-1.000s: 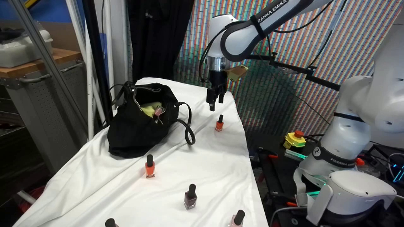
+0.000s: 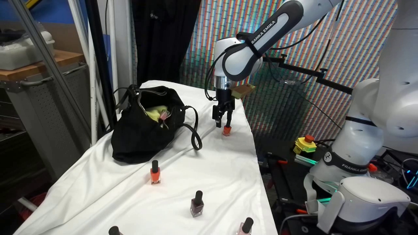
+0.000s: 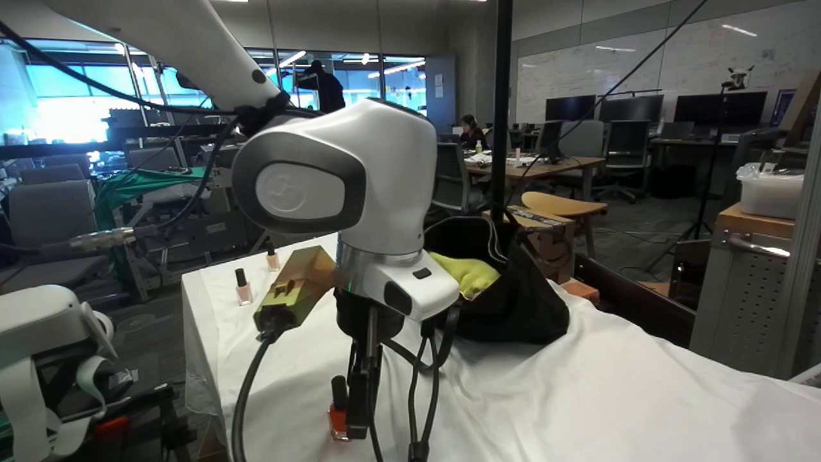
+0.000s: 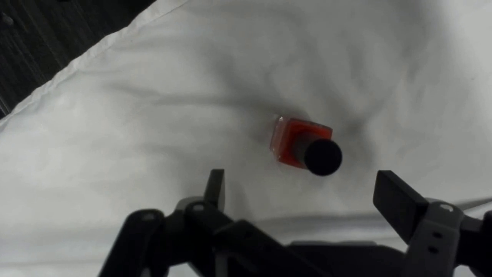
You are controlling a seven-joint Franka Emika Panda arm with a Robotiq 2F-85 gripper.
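A red nail polish bottle (image 4: 291,138) with a black cap stands upright on the white cloth. In the wrist view its cap lies beyond the line of my two fingertips, between them from side to side. My gripper is open, its fingers wide apart with only cloth seen between the tips. Exterior view 1 shows the gripper (image 2: 224,124) low over the table, right at the red bottle (image 2: 227,131). From the other side, a dark finger stands close beside the red bottle (image 3: 338,422); whether they touch I cannot tell.
A black bag (image 2: 147,133) lies open left of the arm, yellow cloth and a pink item inside. An orange-red bottle (image 2: 155,175), a dark bottle (image 2: 197,205) and a pink bottle (image 2: 245,227) stand nearer exterior camera 1. The table's edge runs close by the red bottle.
My gripper has come down from above the red bottle to the height of its cap. The bottle stands in the same place.
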